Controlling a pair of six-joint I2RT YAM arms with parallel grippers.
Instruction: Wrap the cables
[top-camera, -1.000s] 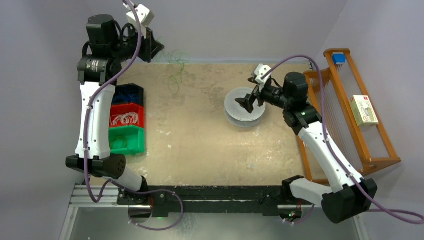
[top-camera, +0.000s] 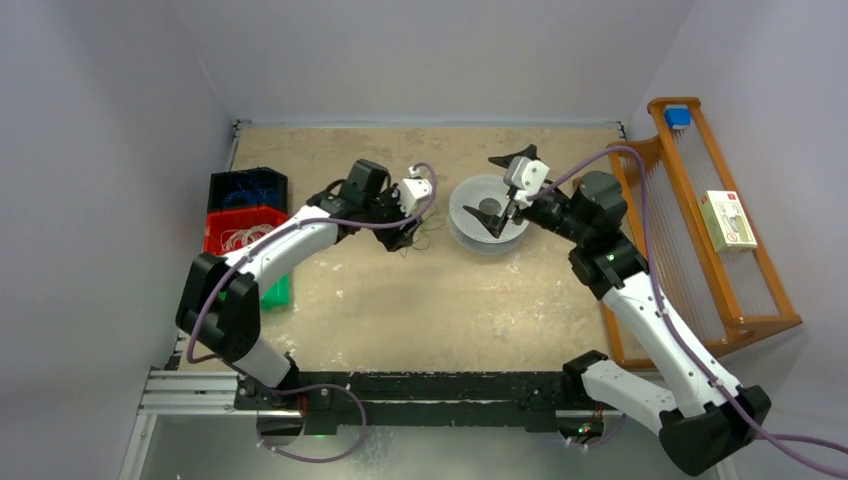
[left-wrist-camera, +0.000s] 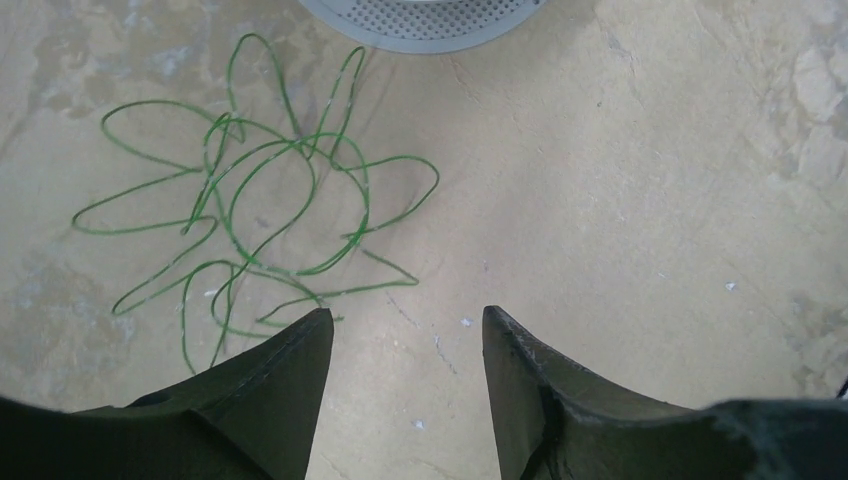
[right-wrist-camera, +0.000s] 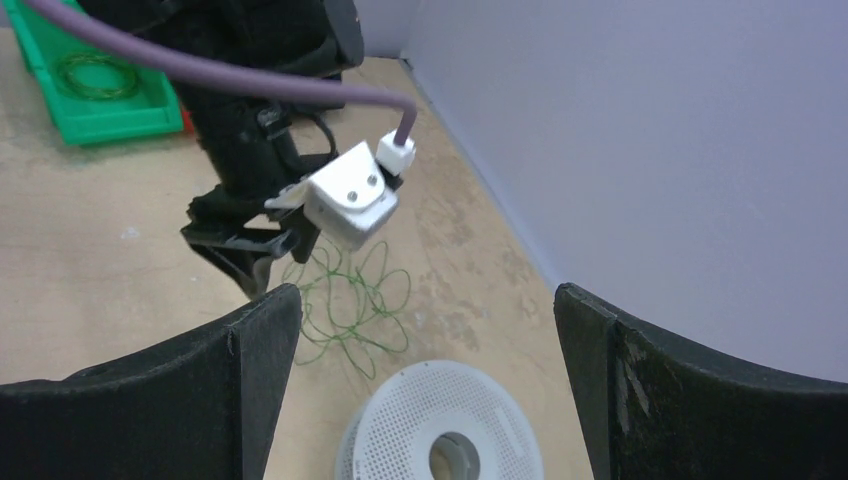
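A tangled green cable (left-wrist-camera: 290, 200) lies in loose loops on the table, left of the round perforated grey spool (left-wrist-camera: 430, 25). Over the table beside the cable, my left gripper has its fingers apart with only bare tabletop between them. In the top view the left arm largely covers the cable. My right gripper (top-camera: 498, 190) hangs over the spool (top-camera: 465, 192), its fingers wide and nothing held. The right wrist view shows the spool (right-wrist-camera: 440, 400) with its centre hole below the fingers, and the cable (right-wrist-camera: 350, 310) beyond it.
At the left stand a black bin (top-camera: 250, 178), a red bin (top-camera: 212, 240) with white cable, and a green bin (top-camera: 279, 291). A wooden rack (top-camera: 715, 320) with a white-green box (top-camera: 727, 220) lies at the right. The table's front middle is clear.
The left arm moved from the back left toward the table's middle. The green cable, hanging near that gripper a second ago, now lies on the table. My right gripper shifted slightly.
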